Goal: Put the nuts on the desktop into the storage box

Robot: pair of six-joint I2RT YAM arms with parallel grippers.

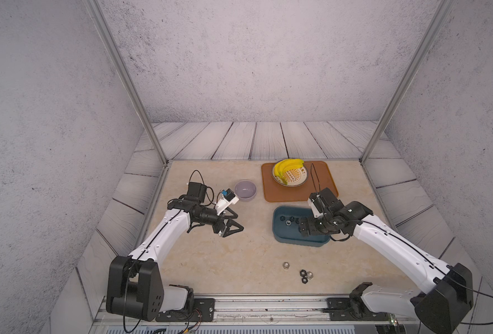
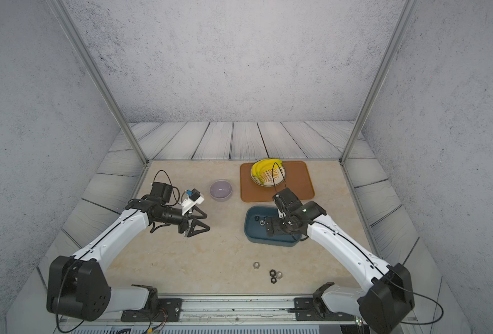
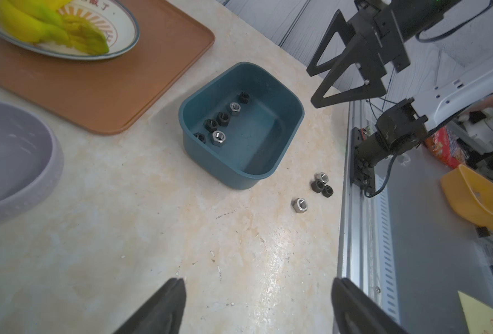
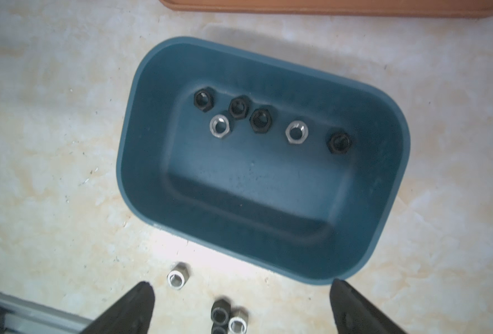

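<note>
The storage box (image 4: pixel 257 194) is a dark teal bin with several black and silver nuts on its floor, among them a silver nut (image 4: pixel 296 132) and a black nut (image 4: pixel 340 142). On the desktop in front of it lie a lone silver nut (image 3: pixel 299 204) and a tight cluster of two black nuts (image 3: pixel 318 186) and another silver nut (image 3: pixel 322 177). Above the box hangs my right gripper, open and empty. My left gripper is over the bare table left of the box, its fingers apart and nothing between them.
A lilac bowl (image 1: pixel 245 189) stands behind my left gripper. Behind the box lies a brown tray (image 1: pixel 321 181) bearing a plate (image 1: pixel 298 179) of bananas (image 1: pixel 288 166). The table's left front area is clear.
</note>
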